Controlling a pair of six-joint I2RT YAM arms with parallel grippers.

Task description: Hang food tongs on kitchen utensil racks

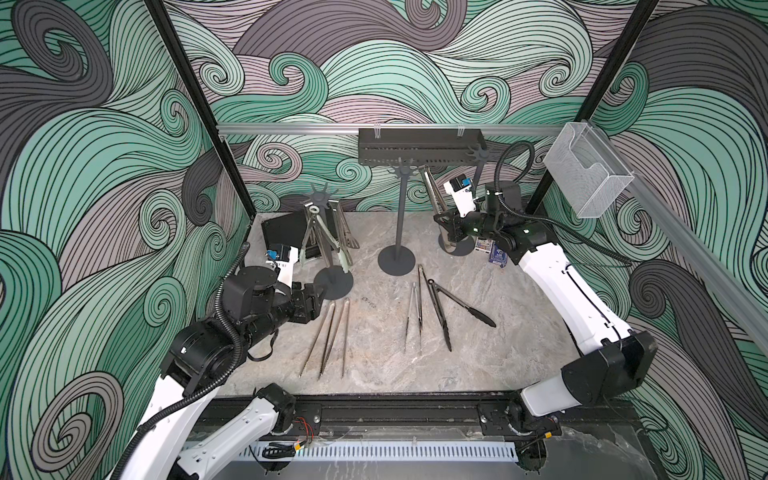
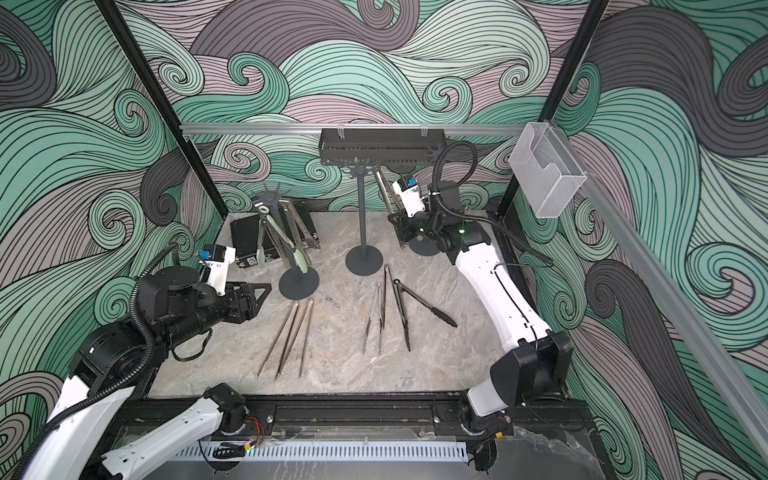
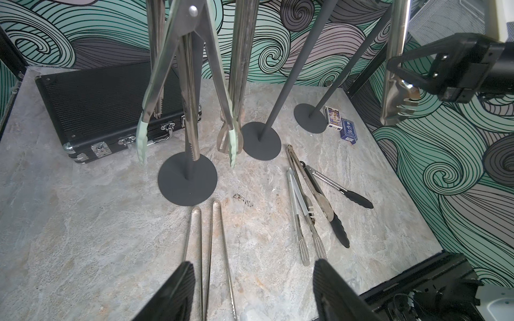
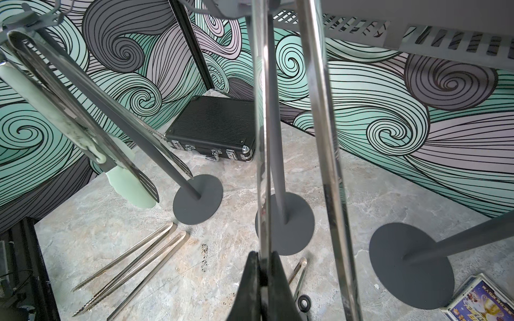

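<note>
A silver pair of tongs (image 4: 329, 139) is upright in my right gripper (image 1: 449, 227), which is shut on one of its thin arms; the other arm stands free to the right in the right wrist view. The tongs' upper end is near the head of the middle rack (image 1: 401, 208); whether it touches a hook cannot be told. On the left rack (image 1: 324, 260) hang several tongs, among them a pair with pale green tips (image 3: 233, 141). My left gripper is open and empty, close by the left rack. The right rack (image 4: 409, 267) bears no tongs.
Two plain metal tongs (image 3: 195, 224) lie at front left, while metal tongs (image 3: 298, 224) and black-tipped tongs (image 3: 358, 199) lie nearer the centre right. A black case (image 3: 107, 107) sits behind the left rack. Card boxes (image 3: 348, 131) lie by the right rack. A shelf (image 1: 420, 146) hangs behind.
</note>
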